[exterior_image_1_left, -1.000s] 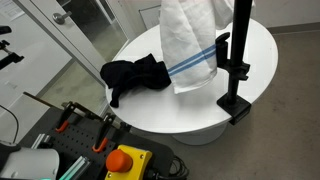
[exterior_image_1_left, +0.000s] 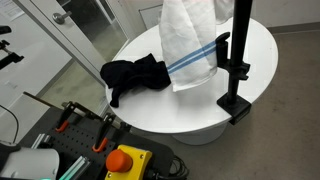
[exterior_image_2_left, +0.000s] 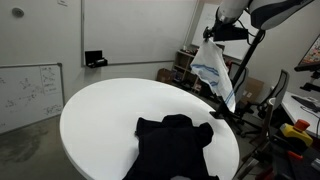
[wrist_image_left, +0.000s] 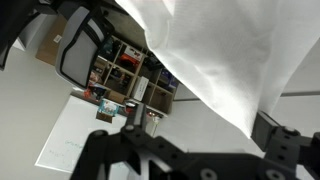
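A white towel with blue stripes (exterior_image_2_left: 212, 70) hangs from its upper end near my gripper (exterior_image_2_left: 209, 35), beyond the table's far right edge in exterior view 2. In exterior view 1 its lower part (exterior_image_1_left: 190, 45) shows in front of the tabletop, and its top is out of frame. In the wrist view my gripper is open, its fingers wide apart. White cloth (wrist_image_left: 215, 50) fills the upper right there and reaches down by the right finger (wrist_image_left: 268, 135). What holds the towel up cannot be made out.
A crumpled black cloth (exterior_image_2_left: 170, 150) lies on the round white table (exterior_image_2_left: 110, 110), with much of the tabletop bare. A black post (exterior_image_1_left: 236, 60) stands at the table's side. A red stop button on a yellow box (exterior_image_1_left: 120, 160) sits at the front.
The towel's folds and stripes have shifted slightly in exterior view 1. The black cloth and the table are unmoved.
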